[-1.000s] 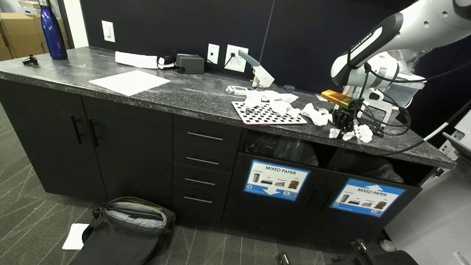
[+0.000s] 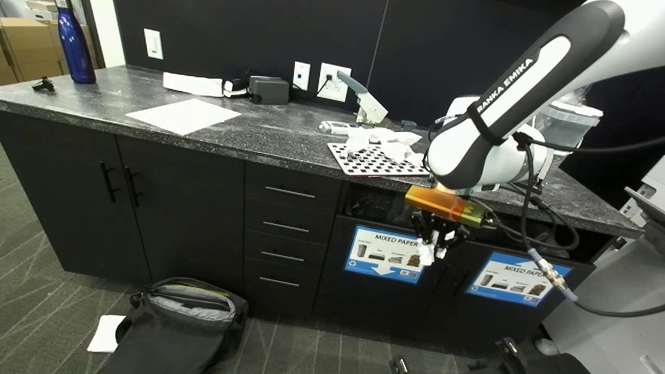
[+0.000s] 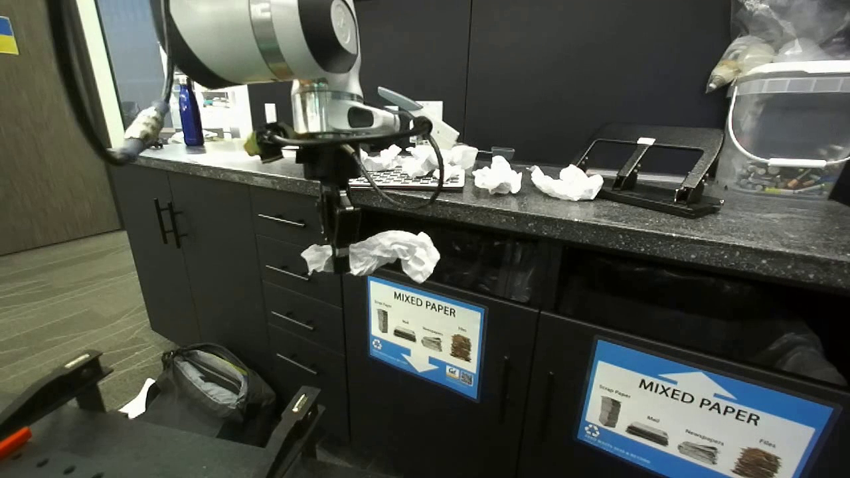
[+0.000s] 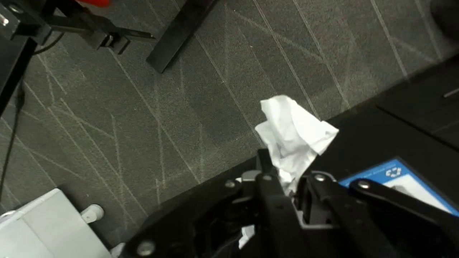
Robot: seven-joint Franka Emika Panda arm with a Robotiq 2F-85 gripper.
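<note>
A crumpled white paper [image 4: 292, 133] is pinched between the fingers of my gripper, its loose end sticking out past them in the wrist view. In exterior view 2, my gripper [image 3: 340, 259] is shut on this paper [image 3: 394, 253], which spreads out on both sides of the fingers. The held paper [image 2: 426, 252] hangs below counter height, in front of the cabinet in exterior view 1. More crumpled papers lie on the counter, among them one [image 3: 499, 176] near the edge and another [image 3: 570, 183] to its right.
Open bin slots [image 3: 510, 259] run under the counter [image 3: 765, 227], above the "mixed paper" signs [image 3: 426, 334]. A checkered board [image 2: 374, 163] bears more crumpled paper. A black stand [image 3: 661, 171] and a clear bucket [image 3: 785, 127] stand at the right.
My arm has swung away from the counter's right part, moving left and down in exterior view 1. The crumpled paper has come along in my gripper, from counter-edge height to below it.
</note>
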